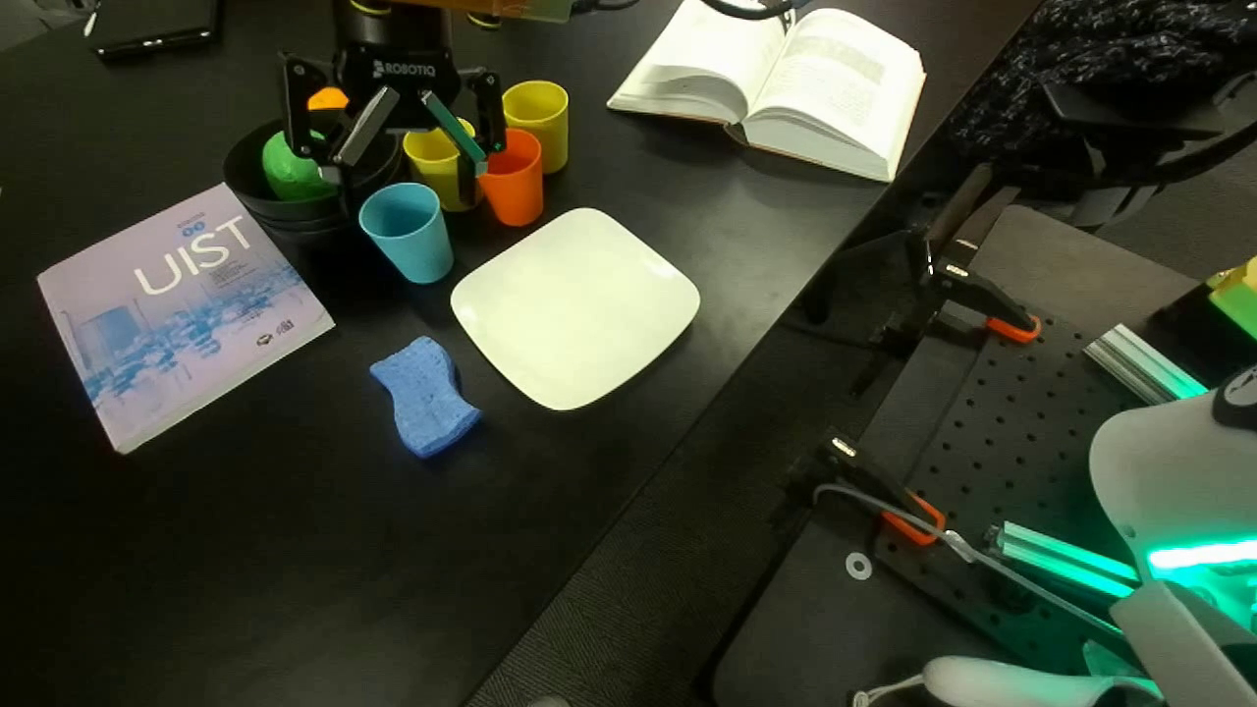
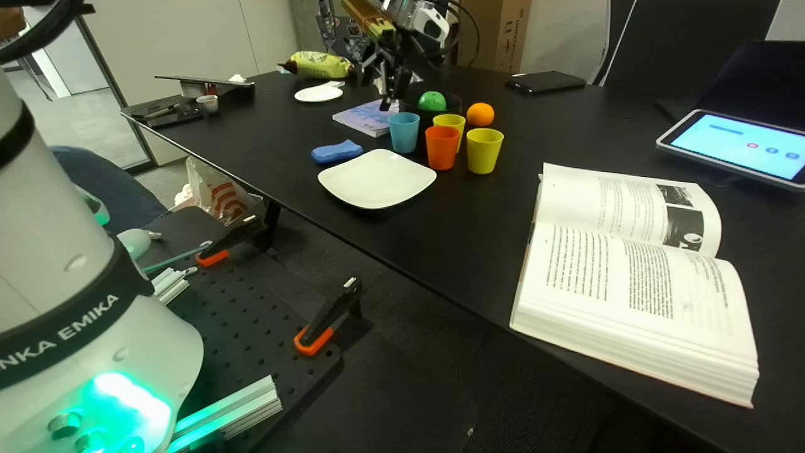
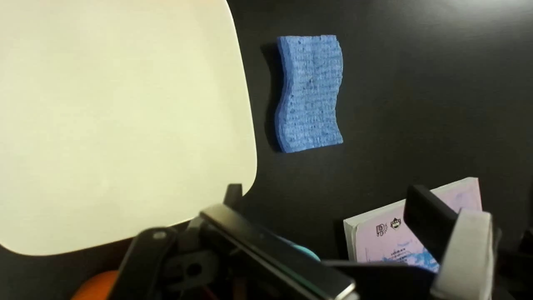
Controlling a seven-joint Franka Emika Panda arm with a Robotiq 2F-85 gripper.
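Note:
My gripper [image 1: 407, 183] hangs open above the cups and bowls, its fingers spread and nothing between them. Below it in exterior view 1 are a blue cup [image 1: 408, 236], an orange cup [image 1: 514, 183] and two yellow cups [image 1: 537, 118]. Stacked black bowls [image 1: 249, 189] hold a green ball [image 1: 289, 171], which one finger partly covers. A cream plate [image 1: 577, 306] and a wavy blue sponge [image 1: 426, 399] lie on the table. The wrist view shows the sponge [image 3: 312, 95] beyond the fingertips, beside the plate [image 3: 125, 115].
Left of the bowls lies a UIST booklet [image 1: 183, 312]. An orange fruit [image 2: 480, 114] sits behind the cups, and an open book [image 2: 634, 279] lies near the table edge. Around the sponge, the dark table is clear toward the front left.

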